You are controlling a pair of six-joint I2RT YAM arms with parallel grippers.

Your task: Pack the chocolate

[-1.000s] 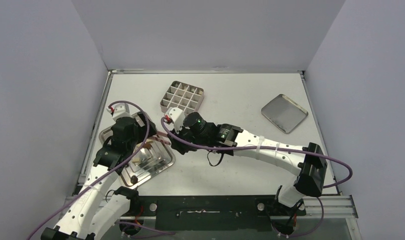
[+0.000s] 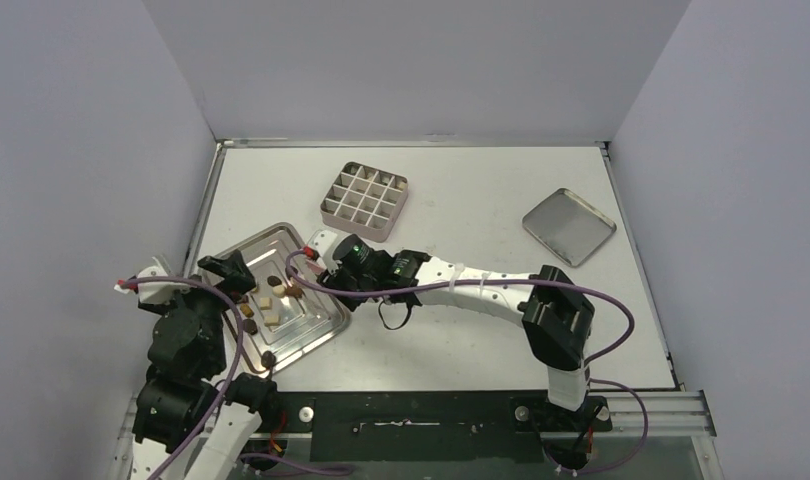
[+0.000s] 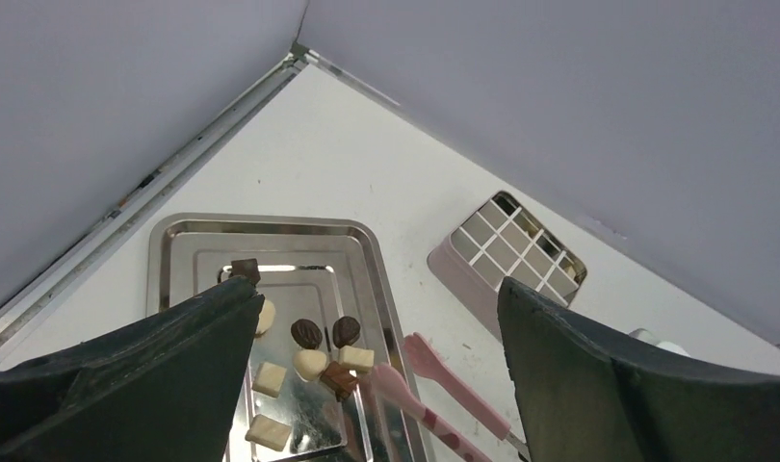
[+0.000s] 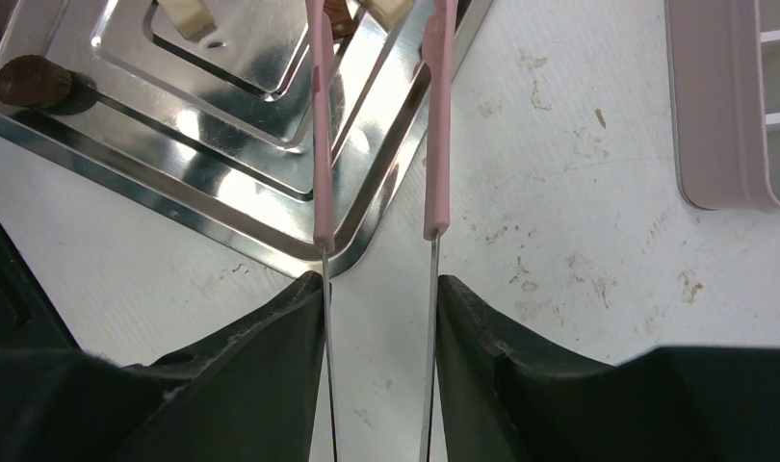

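A steel tray (image 2: 311,338) on the left holds dark, brown and cream chocolates, among them a cream square (image 3: 269,434) and a brown piece (image 4: 35,82). A pink compartment box (image 2: 363,200) stands behind it. My left gripper is open with nothing between its fingers, above the tray's left side. My right gripper is shut on pink-tipped tongs (image 4: 437,154), whose two arms stand apart over the tray's right edge, near a brown piece and a cream piece. Whether anything sits between the tong tips is unclear.
An empty steel tray (image 2: 569,227) lies at the right of the table. Bare table lies between it and the box, and in front beneath the right arm. Walls rise close at both sides and behind.
My left arm has pulled back toward the front left, uncovering more of the chocolate tray. My right arm has moved left, further over the tray, with the tongs.
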